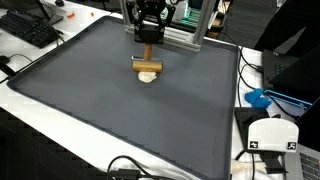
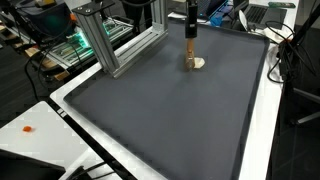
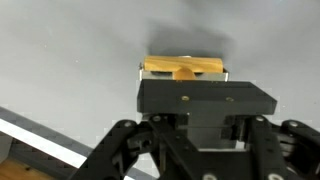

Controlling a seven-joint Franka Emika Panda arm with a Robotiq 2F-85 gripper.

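A wooden mallet-like tool hangs head down from my gripper, which is shut on its upright handle. Its cylindrical tan head lies roughly level, low over the grey table. A pale round piece sits at the near side of the head; whether they touch, I cannot tell. The second exterior view has the tool beside this disc. Seen from the wrist, the head crosses beyond the dark gripper body, and only a short bit of handle shows.
A pale frame-like structure stands along one table edge, close to the arm. A keyboard and cables lie beyond another edge. Blue and white items are off the table. Most of the grey tabletop is bare.
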